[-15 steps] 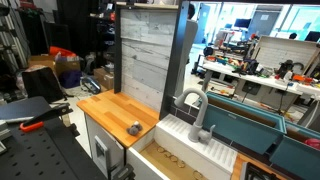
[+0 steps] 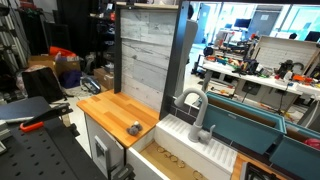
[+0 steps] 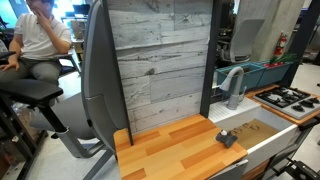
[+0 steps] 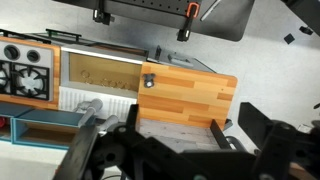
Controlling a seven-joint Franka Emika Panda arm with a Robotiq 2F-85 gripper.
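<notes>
My gripper shows only in the wrist view, high above the counter, its two dark fingers spread wide at the lower edge. Nothing is between them. A small grey metallic object (image 4: 149, 80) sits alone on the wooden countertop (image 4: 185, 95), close to the edge beside the sink area. The same grey object (image 2: 134, 129) shows in exterior view 1, and in exterior view 2 the object (image 3: 226, 138) looks blocky. What exactly it is, I cannot tell. Gripper and object are well apart.
A grey faucet (image 2: 192, 100) rises behind a pale, open drawer-like basin (image 2: 170, 162). A stove top (image 4: 28, 70) lies at the far end. Behind the counter stands a wood-plank panel (image 3: 165, 80). A black table (image 4: 150, 15) faces the counter. Most of the wooden top is clear.
</notes>
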